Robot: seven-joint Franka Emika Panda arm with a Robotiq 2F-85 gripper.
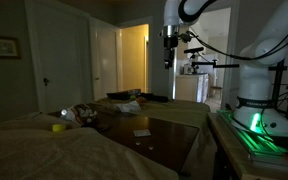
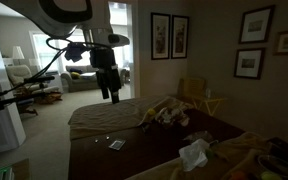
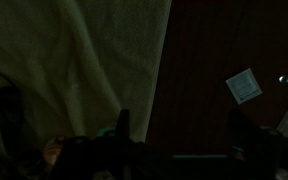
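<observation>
My gripper point(image 1: 169, 62) hangs high above the dark table point(image 1: 164, 140), pointing down and well clear of everything on it. In the wrist view, its dark fingers stand wide apart at the bottom edge, so the gripper is open with nothing between them. A small pale square point(image 3: 244, 86) lies flat on the bare dark wood. To the right of that square are two small shiny round pieces point(image 3: 284, 79).
Beige cloth point(image 1: 54, 153) covers the near left part of the table. Farther back are a yellow item point(image 1: 58, 128), a mixed pile point(image 1: 81, 114) and a crumpled white thing point(image 2: 194, 155). Dark wood around the square is mostly clear. The room is dim.
</observation>
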